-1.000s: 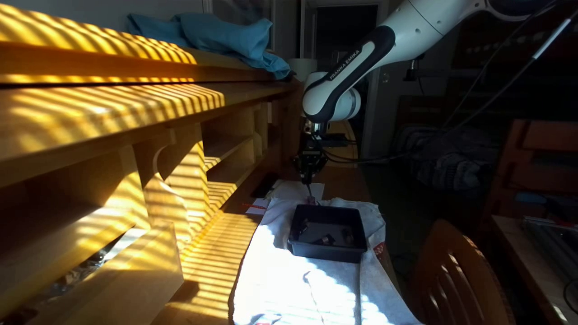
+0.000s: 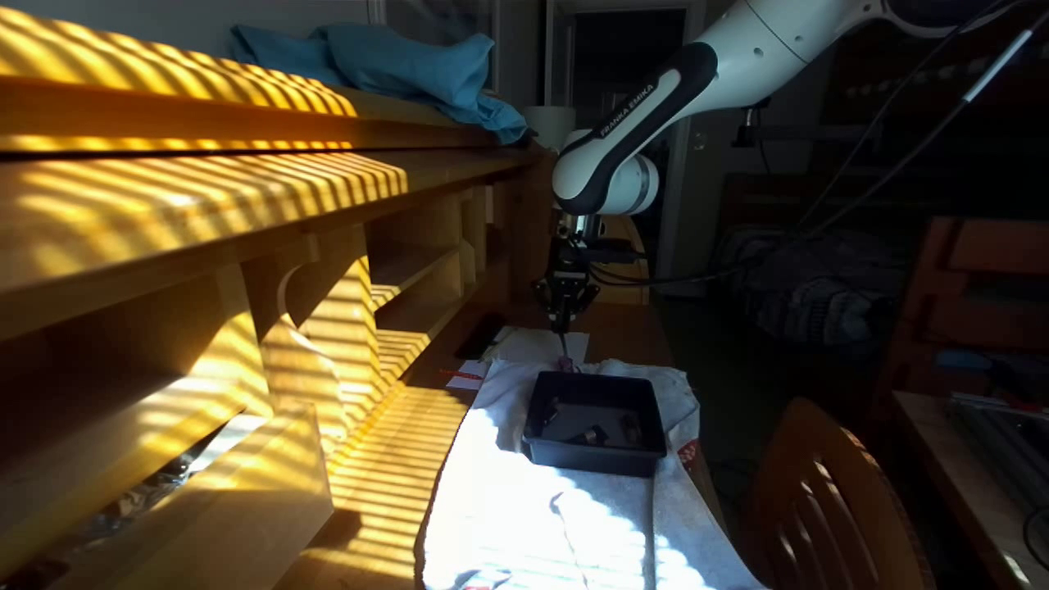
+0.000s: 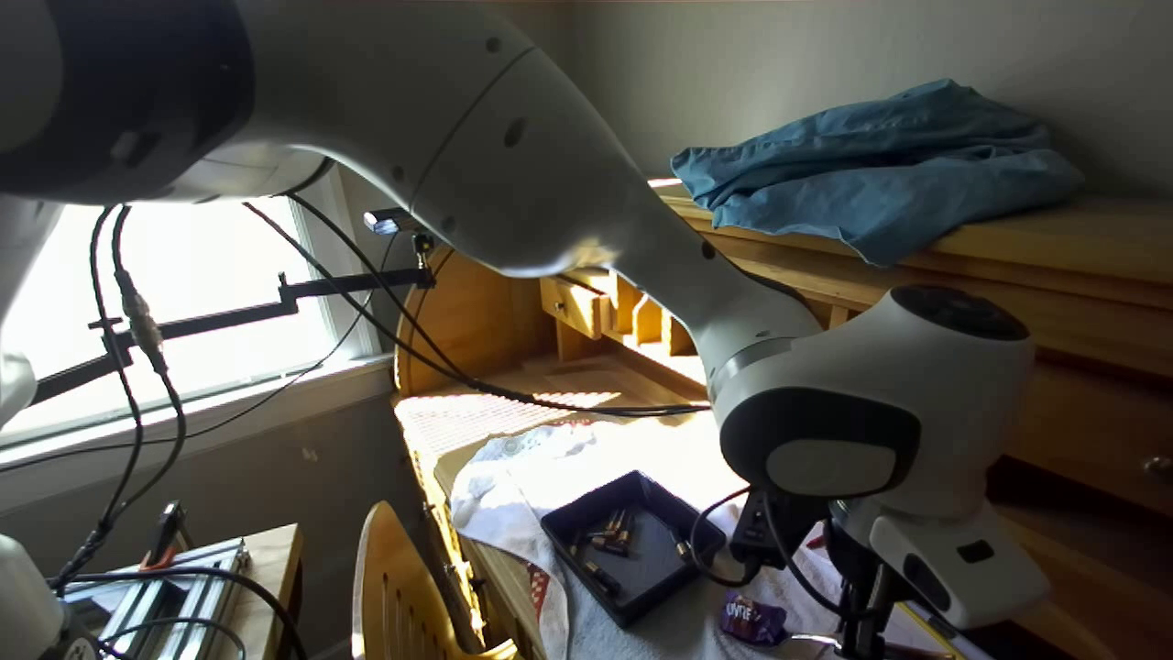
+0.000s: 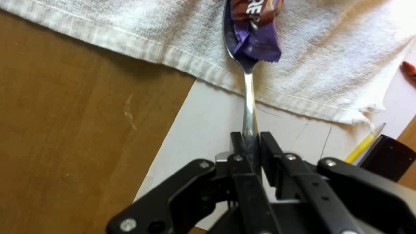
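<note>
In the wrist view a metal spoon (image 4: 248,91) points away from my gripper, which is shut on its handle. A purple and brown candy wrapper (image 4: 260,35) lies on the bowl of the spoon, its far end cut off by the frame's edge. Exterior view 2 shows the same purple candy wrapper (image 3: 753,620) beside the dark tray (image 3: 695,599). In exterior view 1 my gripper (image 2: 561,324) hangs behind the tray. Whether the spoon's bowl touches the towel beneath is hard to tell.
Several small dark and brass pieces (image 3: 613,532) lie in the tray. A white towel (image 4: 156,39) covers much of the desk. White paper (image 4: 210,121), a yellow pencil (image 4: 360,149) and a black object (image 4: 388,158) lie near the gripper. Wooden shelves (image 2: 413,265) line one side.
The gripper and lower arm have shifted slightly to the right in exterior view 1. The tray stays in place.
</note>
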